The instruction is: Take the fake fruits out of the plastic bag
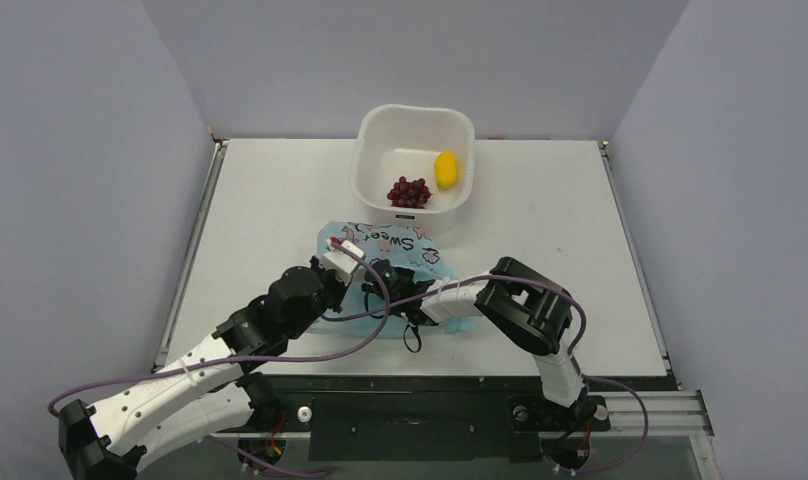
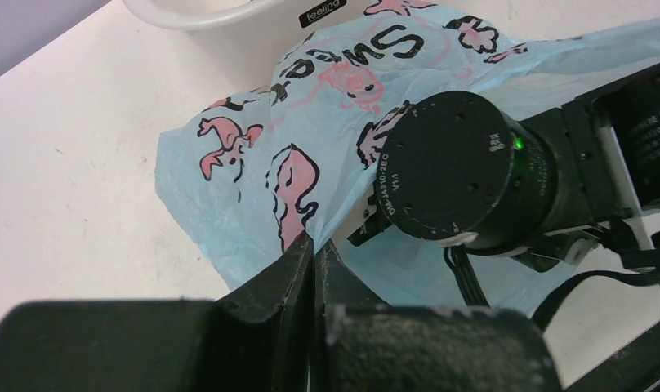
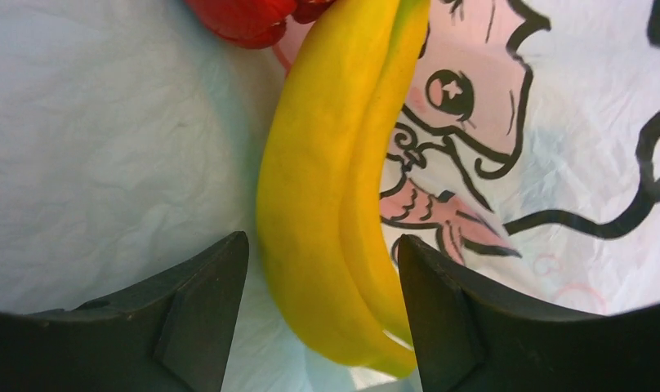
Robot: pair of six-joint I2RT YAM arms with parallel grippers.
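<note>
My left gripper is shut on an edge of the light blue plastic bag (image 2: 220, 196), pulling the film taut. The bag has pink and black cartoon prints and lies in the middle of the table. My right gripper is inside it, open, its fingers (image 3: 208, 302) on either side of a yellow banana pair (image 3: 327, 196). I cannot tell whether they touch it. Beyond the banana, a red fruit (image 3: 245, 16) shows at the top of the right wrist view. From above, both fruits are hidden by the bag and my right arm (image 1: 460, 300).
A white bin (image 1: 415, 119) stands just behind the bag, holding dark red grapes (image 1: 408, 193) and a yellow fruit (image 1: 446, 170). Purple cables loop over both arms. White table (image 1: 540, 220) is clear to the right and left.
</note>
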